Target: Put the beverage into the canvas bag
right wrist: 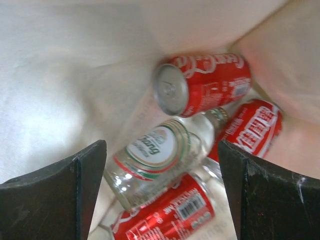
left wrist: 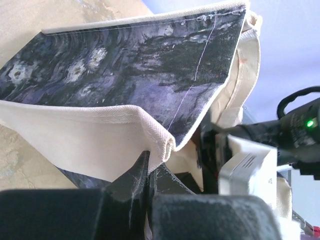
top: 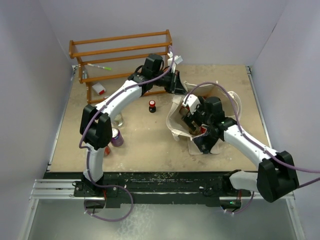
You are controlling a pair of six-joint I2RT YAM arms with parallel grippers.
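Note:
The canvas bag (top: 177,120) stands at the right of the table. At its upper left edge my left gripper (top: 178,89) is shut; in the left wrist view the cream-rimmed fabric (left wrist: 110,70) rises at its fingertips. My right gripper (top: 192,115) is over the bag's inside, open with nothing between its fingers. In the right wrist view lie red cans (right wrist: 210,80) and a glass bottle (right wrist: 155,152) inside the bag.
A small dark bottle with a red cap (top: 152,106) stands left of the bag. A purple can (top: 117,138) and a clear bottle are further left. A wooden rack (top: 115,49) stands at the back.

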